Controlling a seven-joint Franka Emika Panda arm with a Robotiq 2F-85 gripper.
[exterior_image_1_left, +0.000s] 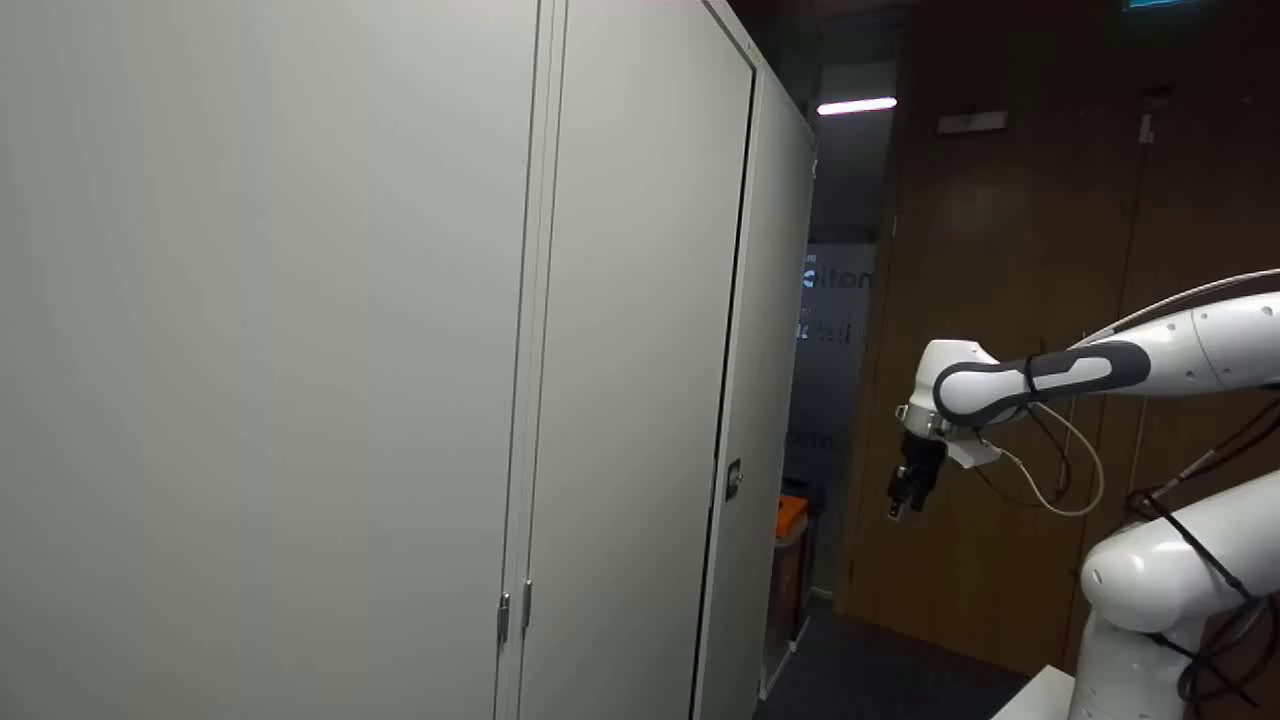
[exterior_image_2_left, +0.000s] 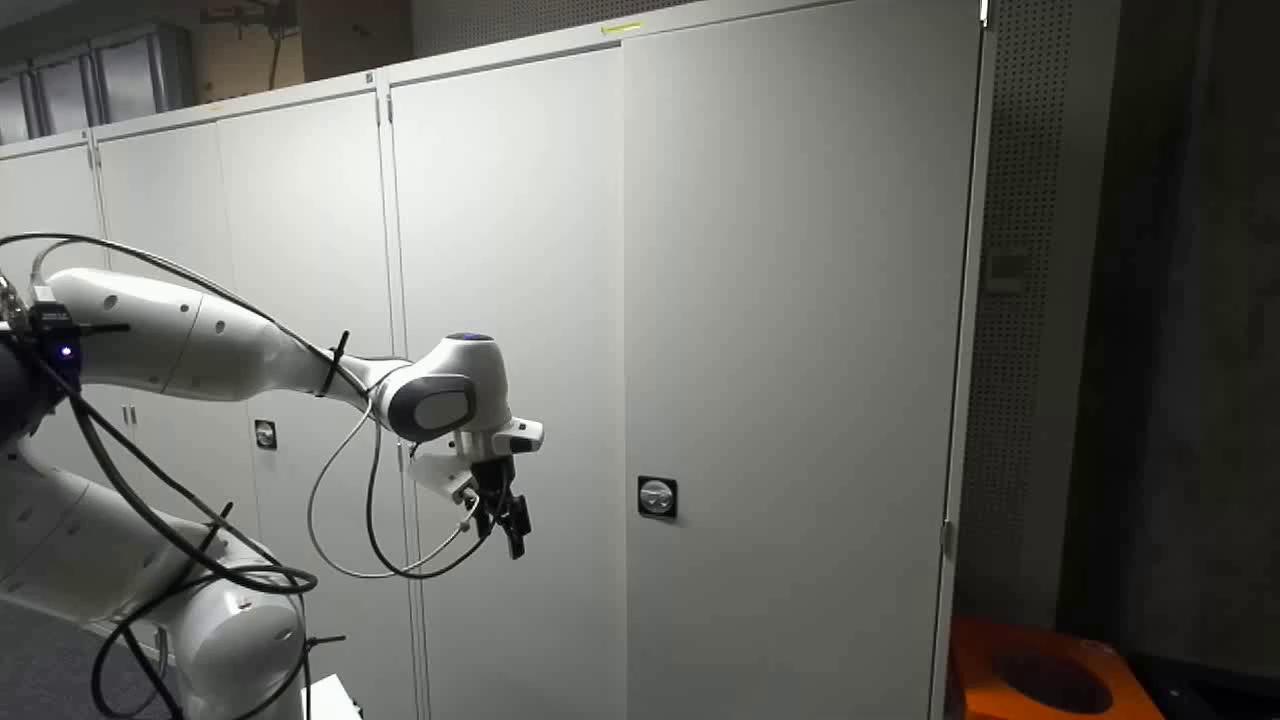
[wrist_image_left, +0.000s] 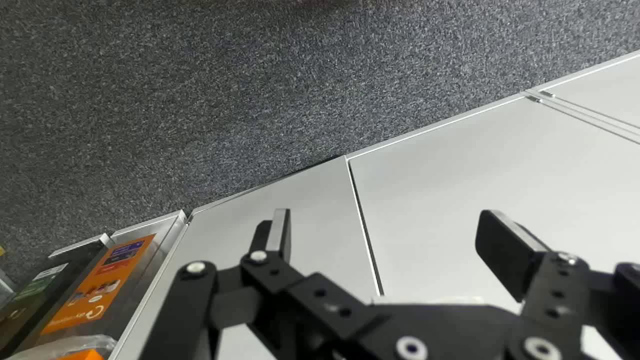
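Note:
My gripper is open, its two black fingers wide apart and nothing between them in the wrist view. It points down in the air, apart from a tall grey-white cabinet (wrist_image_left: 432, 198). In exterior view 2 the gripper (exterior_image_2_left: 504, 540) appears to the left of a round latch (exterior_image_2_left: 657, 496) on the cabinet door (exterior_image_2_left: 792, 300); how far it is from the door is hard to judge. From the other side, exterior view 1 shows the gripper (exterior_image_1_left: 908, 494) to the right of the cabinet's latch (exterior_image_1_left: 734, 479). The cabinet door with the latch looks slightly ajar, with a thin dark seam between it and the door beside it.
Bins with an orange top (exterior_image_2_left: 1056, 678) stand at the cabinet's end; an orange label (wrist_image_left: 99, 285) marks one. Grey carpet (wrist_image_left: 240, 90) lies clear in front of the cabinet. Cables (exterior_image_2_left: 348, 558) hang loosely from the arm. Behind it is a wooden wall (exterior_image_1_left: 1008, 276).

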